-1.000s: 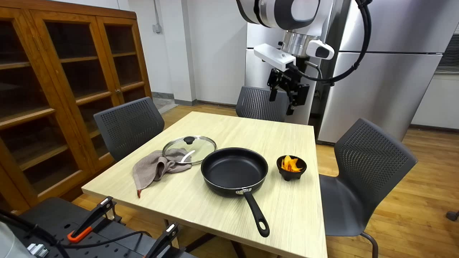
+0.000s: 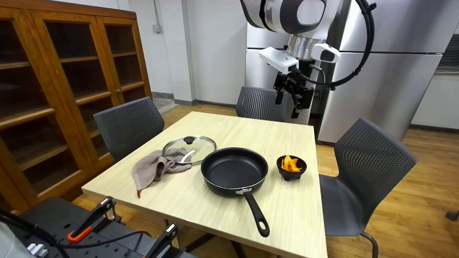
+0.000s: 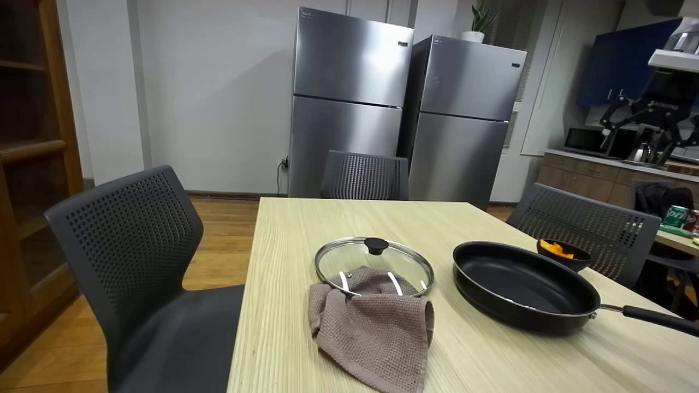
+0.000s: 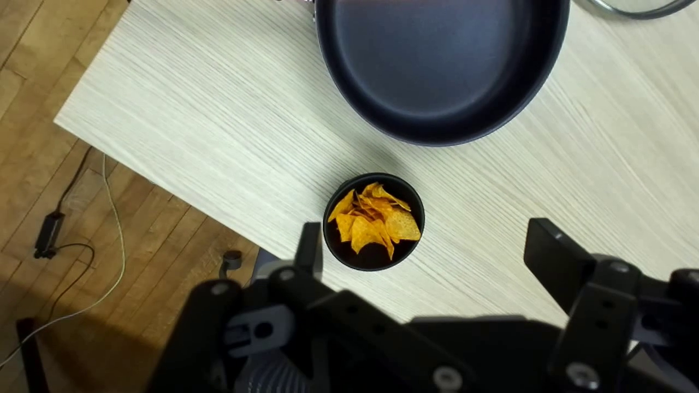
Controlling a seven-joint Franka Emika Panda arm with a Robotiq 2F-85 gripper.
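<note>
High above the table's right side, my gripper [image 2: 287, 108] stands open with nothing between its fingers. Below it in the wrist view, a small black bowl [image 4: 373, 262] holds orange chips [image 4: 370, 222]; the bowl appears nearer the left finger. A black frying pan [image 2: 234, 167] sits empty on the table, left of the bowl in exterior view 1, its handle toward the front edge. Further left, a glass lid [image 3: 377, 245] with a black knob rests partly on a crumpled brown-grey towel [image 3: 377, 334].
The wooden table [image 2: 245, 129] is bare at its far side. Dark chairs [image 2: 365, 172] stand around it. Black clamps [image 2: 96, 215] sit on a separate dark surface at front left. Refrigerators [image 3: 354, 85] stand behind.
My gripper has moved a little to the right and slightly downward in exterior view 1. The bowl, pan, lid and towel have not moved.
</note>
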